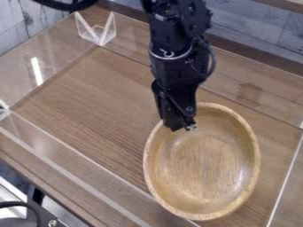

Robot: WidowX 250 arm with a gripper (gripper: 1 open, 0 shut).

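The black robot gripper [178, 113] hangs down from the top of the view, its tip at the upper left rim of a large oval wooden bowl [204, 168]. Whether its fingers are open or shut, or hold the rim, is hard to tell.
The wooden tabletop [89, 106] is clear to the left of the bowl. A clear plastic piece [97, 25] stands at the back left. A grey wall runs along the back, and black cables lie at the lower left corner.
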